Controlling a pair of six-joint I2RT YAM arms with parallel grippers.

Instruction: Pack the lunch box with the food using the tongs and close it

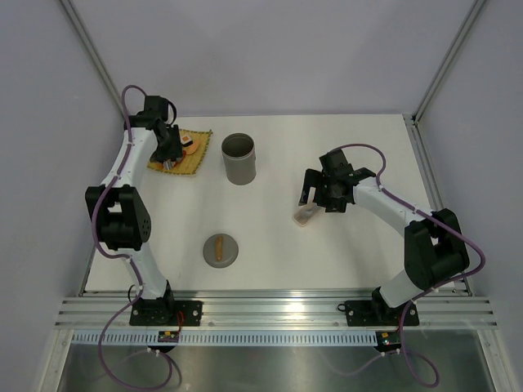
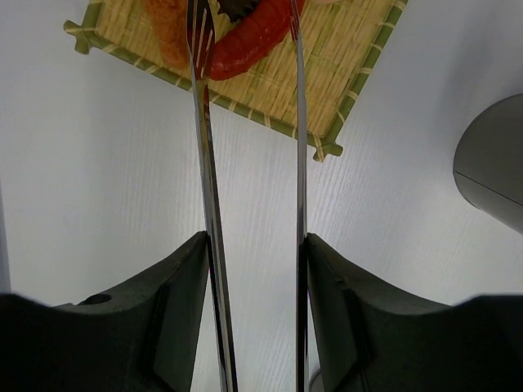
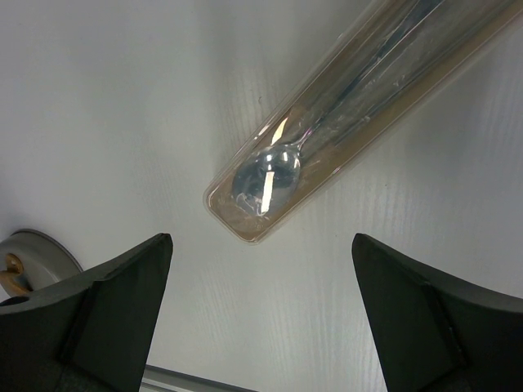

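Note:
A yellow woven mat [image 1: 188, 167] at the back left holds food: a red sausage [image 2: 249, 45], an orange fried piece [image 2: 167, 28] and other items. My left gripper is over it, its long metal tongs part open around the sausage; whether they touch it I cannot tell. My right gripper is open above a clear case [image 3: 335, 131] holding a spoon [image 3: 265, 180], with nothing between its fingers. A round grey container [image 1: 221, 261] with a brown piece on it sits front centre.
A tall grey cylinder [image 1: 239, 167] stands right of the mat. The middle of the white table is mostly clear. Metal rails [image 1: 286, 298] run along the front edge.

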